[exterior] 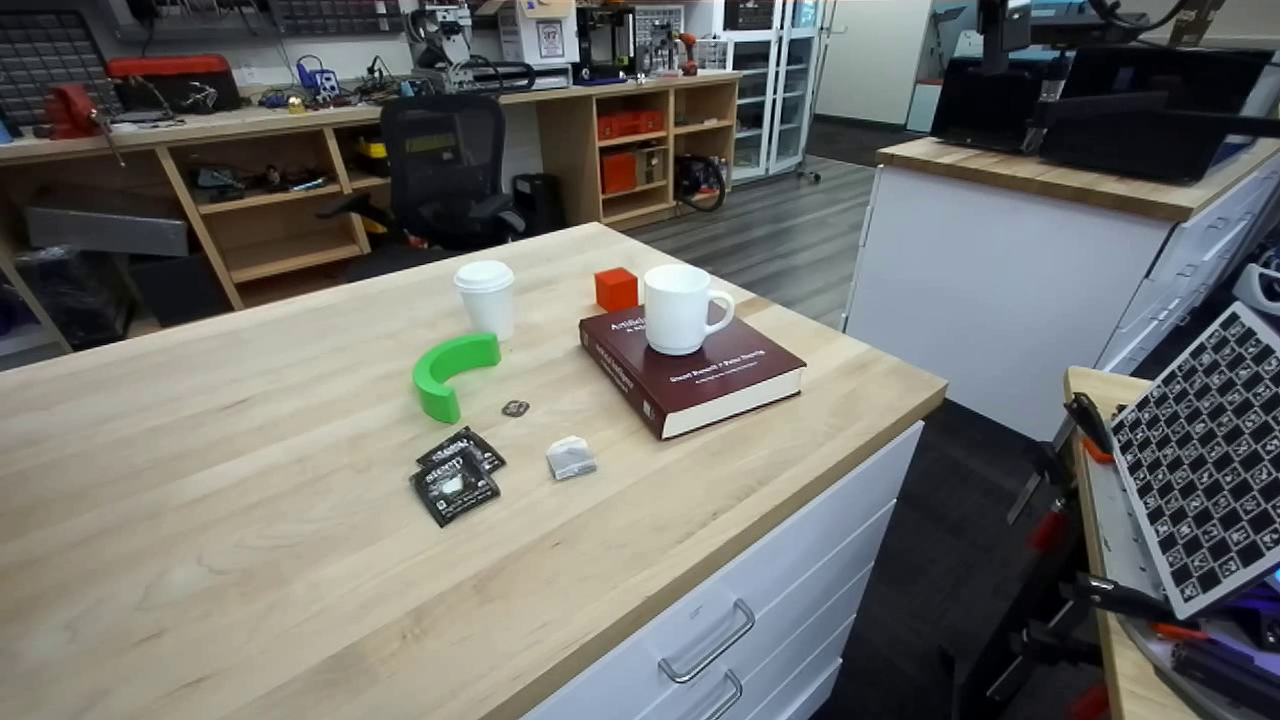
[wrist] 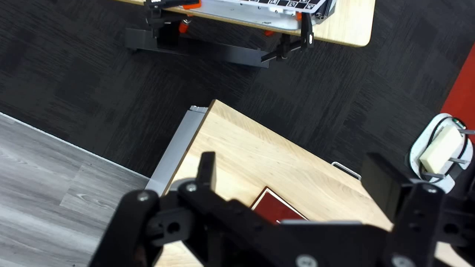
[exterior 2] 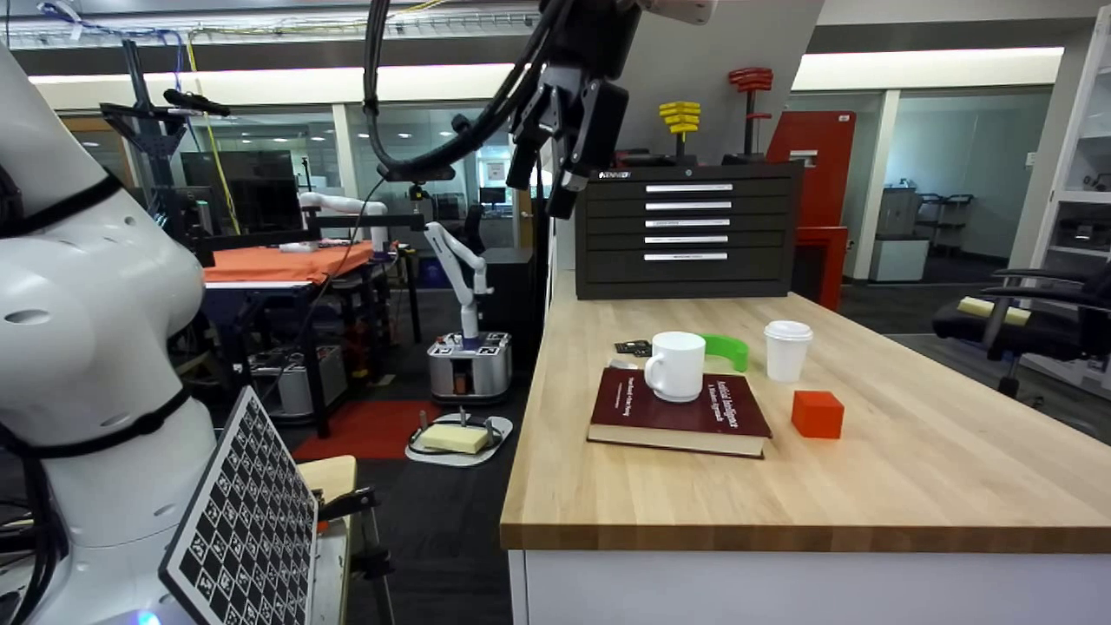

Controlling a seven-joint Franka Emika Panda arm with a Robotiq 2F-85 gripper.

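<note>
High above the table, my gripper [exterior 2: 542,186] hangs in exterior view 2. In the wrist view its fingers [wrist: 207,171] stand wide apart with nothing between them. A white mug [exterior: 677,310] stands upright on a dark red book [exterior: 720,382]. Just beyond the book's far side in exterior view 1 is an orange-red cube [exterior: 617,289]. A lidded white paper cup [exterior: 486,300] stands near a green curved piece [exterior: 439,382]. A tea bag [exterior: 571,457] and two black tea packets [exterior: 456,480] lie flat. Only a corner of the book shows in the wrist view.
A small dark flat piece [exterior: 516,408] lies between the green curve and the tea bag. At the table's far end in exterior view 2 stands a black tool chest [exterior 2: 687,234]. Bare wood [exterior: 216,456] covers the table's left side. A checkered board [exterior 2: 245,510] leans beside the arm's base.
</note>
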